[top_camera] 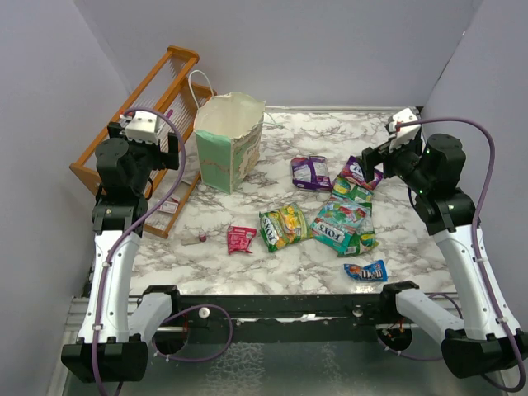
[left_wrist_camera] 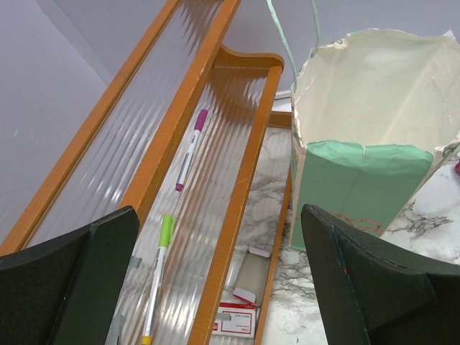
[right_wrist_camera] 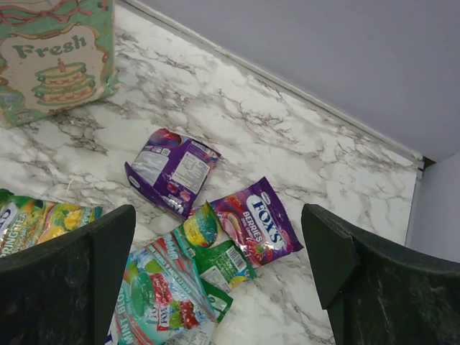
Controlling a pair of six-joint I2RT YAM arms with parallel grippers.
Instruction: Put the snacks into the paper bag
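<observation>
The paper bag (top_camera: 219,153), pale green with an open cream mouth, stands upright at the back left. Its handles show above the rim in the left wrist view. Snack packets lie flat on the table: a purple one (top_camera: 311,172), a Fox's Berries packet (right_wrist_camera: 257,222), a green and yellow one (top_camera: 283,227), a teal and red one (top_camera: 339,221) partly over green packets, a small red one (top_camera: 240,239) and a blue one (top_camera: 365,271). My left gripper (top_camera: 148,147) is open and empty beside the bag. Above the Fox's Berries packet, my right gripper (top_camera: 383,163) hangs open, holding nothing.
A tilted wooden rack (left_wrist_camera: 228,115) with markers on it stands left of the bag, close to my left gripper. A small object (top_camera: 195,238) lies at front left. Bare marble table (top_camera: 289,136) shows behind the packets and between them.
</observation>
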